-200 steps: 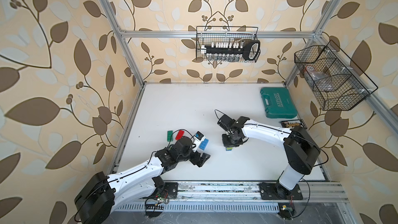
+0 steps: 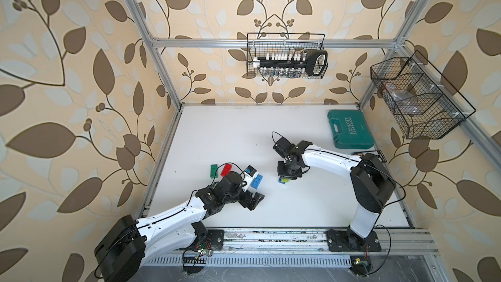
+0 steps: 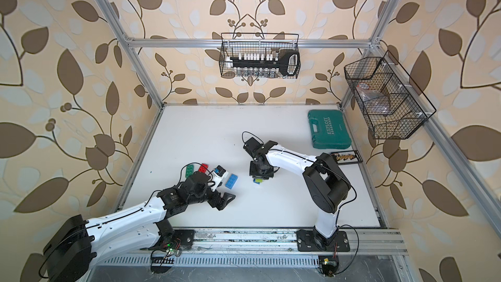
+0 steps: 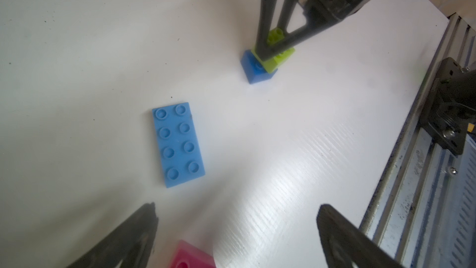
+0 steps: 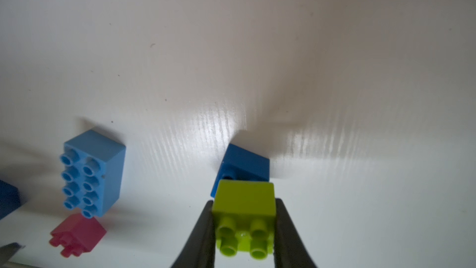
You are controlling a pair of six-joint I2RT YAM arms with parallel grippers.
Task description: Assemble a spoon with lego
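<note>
My right gripper is shut on a lime brick (image 5: 243,196), studs facing the camera in the right wrist view. Directly below the lime brick is a dark blue brick (image 5: 250,161), partly covered by it; whether the two are locked together I cannot tell. My left gripper stands open and empty, low over the table. Ahead of its fingers (image 4: 133,235) lies a light blue brick (image 4: 178,144) with two rows of studs, flat and studs up. A pink brick (image 4: 192,257) shows at the bottom edge of the left wrist view.
Behind the left arm lie a green brick (image 2: 213,170) and a red brick (image 2: 226,169). Another dark blue brick (image 5: 7,199) is cut off at the right wrist view's left edge. A teal case (image 2: 350,129) occupies the back right corner. The table's back half is mostly bare.
My right gripper has shifted slightly left and back with the lime brick, and the dark blue brick beneath has moved the same way. The left arm stays put.
</note>
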